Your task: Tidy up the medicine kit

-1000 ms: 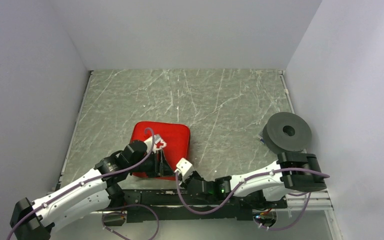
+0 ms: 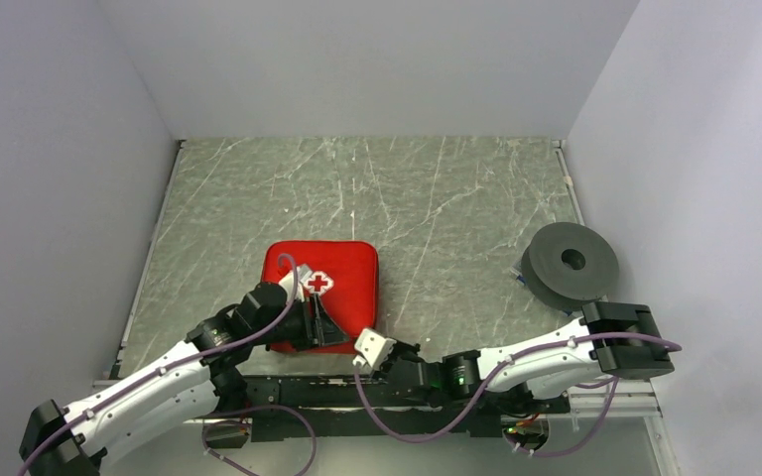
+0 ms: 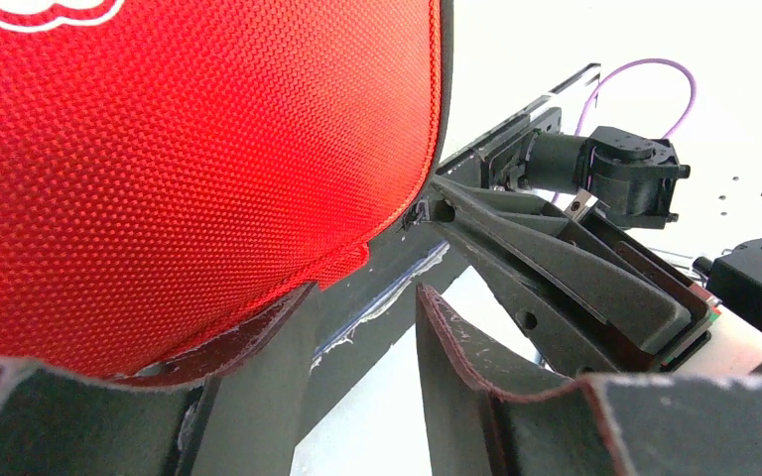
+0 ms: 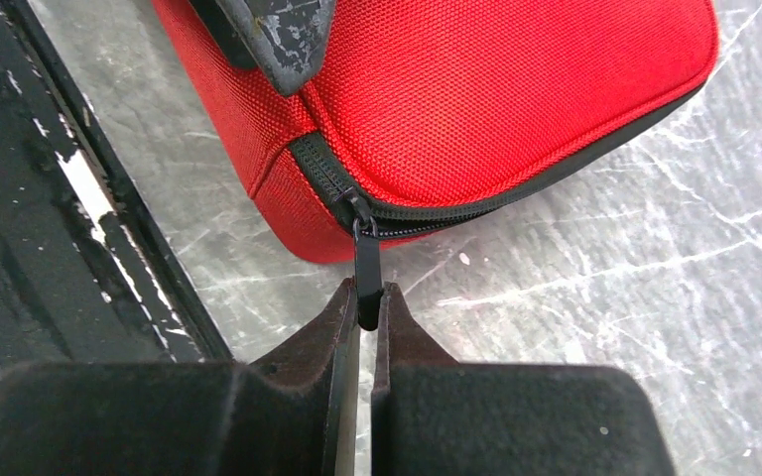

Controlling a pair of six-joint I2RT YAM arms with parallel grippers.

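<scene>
The red medicine kit (image 2: 345, 268), with a white cross emblem, lies closed-topped at the table's front, left of centre. At its corner, in the right wrist view, a black zipper pull (image 4: 367, 268) hangs from the zipper slider (image 4: 359, 208). My right gripper is shut on that pull, its fingertips pinching the lower end. A short stretch of zipper beside the slider looks slightly parted. My left gripper is part open at the kit's front edge; a gap shows between its fingers. One left finger (image 4: 293, 40) rests over the kit near the corner.
A dark grey round spool (image 2: 556, 253) stands at the table's right side. The marble-patterned table (image 2: 437, 198) is clear behind and right of the kit. A black rail (image 2: 308, 392) runs along the front edge, close to both grippers.
My right arm has shifted to the right and slightly towards the front. The left gripper and the kit have moved only a little.
</scene>
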